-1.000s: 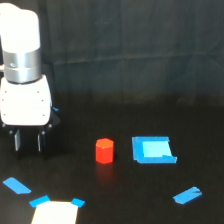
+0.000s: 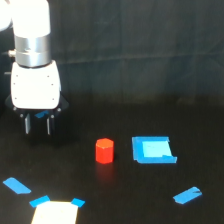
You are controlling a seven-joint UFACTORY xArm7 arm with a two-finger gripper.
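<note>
A small red block [image 2: 104, 151] rests on the black surface near the middle of the view. Up and to the left of it hangs my gripper [image 2: 38, 124], pointing down, clear of the block. Its two dark fingers stand apart, and nothing shows between them. Right of the block lies a pale square [image 2: 156, 149] bordered with blue tape [image 2: 151, 138].
Another pale square [image 2: 54, 213] with blue tape at its corners is cut off by the bottom edge. Loose strips of blue tape lie at the left [image 2: 17, 186] and lower right [image 2: 187, 195]. Dark, bare surface surrounds the block.
My gripper has moved up and a little to the right. The red block, the taped squares and the tape strips look unmoved.
</note>
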